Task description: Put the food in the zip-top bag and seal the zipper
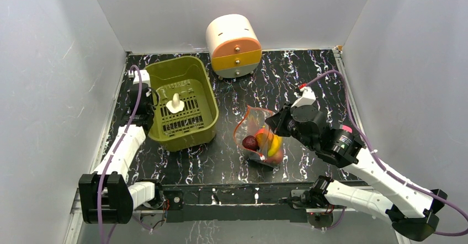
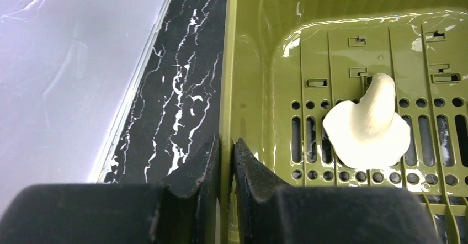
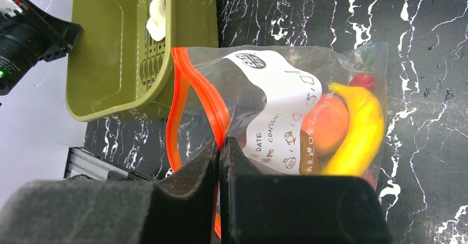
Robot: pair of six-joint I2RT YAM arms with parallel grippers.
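A clear zip top bag with an orange zipper edge stands at the table's front middle, its mouth spread open. Inside it show a yellow banana, an orange, a red strawberry-like piece and a dark round fruit. My right gripper is shut on the bag's orange edge. My left gripper is shut on the near-left rim of the green basket, one finger on either side of the wall. On the basket's slotted floor lies a cream-white mushroom-like piece.
A small rounded drawer cabinet stands at the back middle. Open table lies between it and the bag, and on the right behind the right arm. Grey walls close in both sides.
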